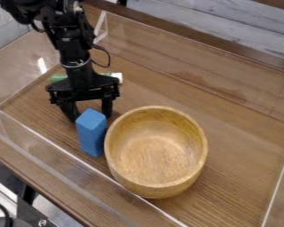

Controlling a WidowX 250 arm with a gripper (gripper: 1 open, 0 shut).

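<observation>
A blue block [92, 132] stands upright, leaning against the left rim of a wooden bowl [156, 151]. My black gripper [84, 105] is just above and behind the block, its body over the wooden surface; whether its fingers touch anything is hard to tell. A small white and green object [113, 77] lies partly hidden behind the gripper.
The wooden surface [227, 97] is clear to the right and behind the bowl. A pale wall or rim runs along the left, with a dark gap and cables at the bottom left.
</observation>
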